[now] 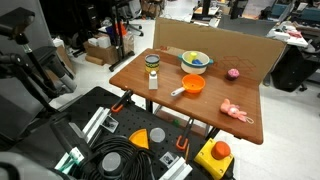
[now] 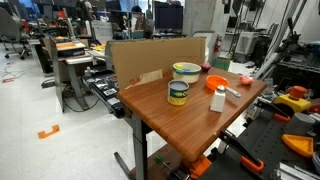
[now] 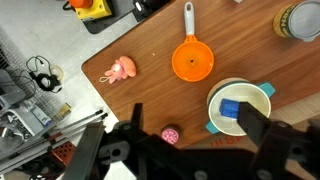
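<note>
My gripper stands open high above the table, with wide space and nothing held between its dark fingers. Under its right side in the wrist view is a white pot (image 1: 195,62) with teal handles; a blue block (image 3: 230,108) lies inside. In front of the pot is an orange pan (image 3: 192,60) with a pale handle. A pink toy (image 3: 120,70) lies toward the table's right end in exterior view 1, and a dark red round thing (image 3: 170,134) sits near the back board.
A tin can (image 2: 178,93) and a white bottle (image 2: 218,99) stand on the other side of the table. A cardboard board (image 1: 228,50) closes off the back edge. Bare wood surrounds the pink toy. Clamps (image 1: 182,143) grip the front edge.
</note>
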